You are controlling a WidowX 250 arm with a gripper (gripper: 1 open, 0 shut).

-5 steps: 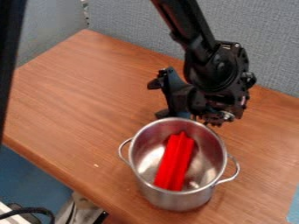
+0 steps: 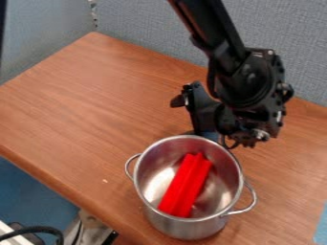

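A steel pot (image 2: 166,211) with two side handles stands near the front of the wooden table, with red stick-like objects (image 2: 185,182) lying inside it. My black gripper (image 2: 192,117) is just behind the pot's rear rim, pointing down beside it. Its fingers are partly hidden by the pot and the wrist body, and I see nothing clearly held.
The wooden table (image 2: 90,105) is clear to the left and behind. A grey panel stands along the back. Black cables and clutter lie beyond the front-left edge.
The pot has shifted slightly left over the last second. My gripper has moved a little, now sitting slightly lower and further right than a second ago.
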